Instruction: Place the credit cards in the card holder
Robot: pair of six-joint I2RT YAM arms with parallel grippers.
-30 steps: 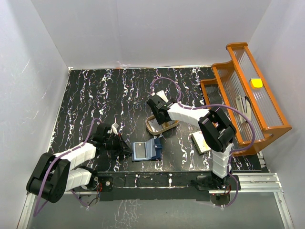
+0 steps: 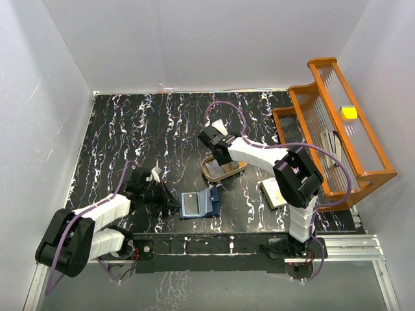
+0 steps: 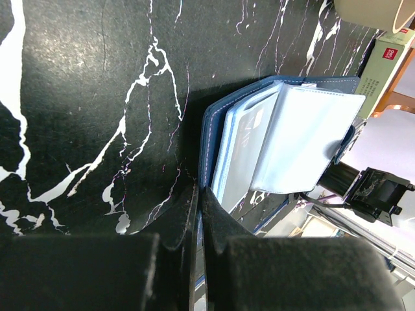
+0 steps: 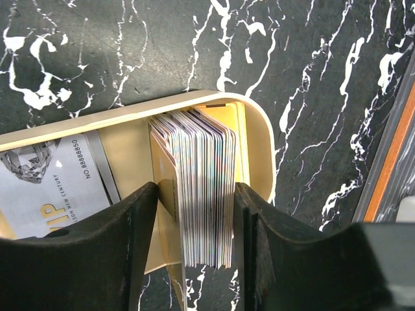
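Observation:
A beige tray [image 2: 211, 173] of cards sits mid-table under my right gripper [image 2: 224, 159]. In the right wrist view, a dense stack of cards [image 4: 198, 162] stands at the tray's end, my right gripper around it with fingers part open; whether it grips them cannot be told. A white card [image 4: 48, 181] lies flat beside the stack. The open blue card holder [image 2: 207, 202], with pale sleeves [image 3: 298, 136], lies near the front edge. My left gripper is shut on the holder's edge, the thin blue cover between its fingers.
An orange wooden shelf [image 2: 369, 148] with a yellow item [image 2: 349, 113] stands at the right. A light box [image 2: 273, 193] lies before it. The back left of the table is clear.
My right gripper has shifted slightly up and left in the top view, and the tray has moved a little to the right. The left arm holds still.

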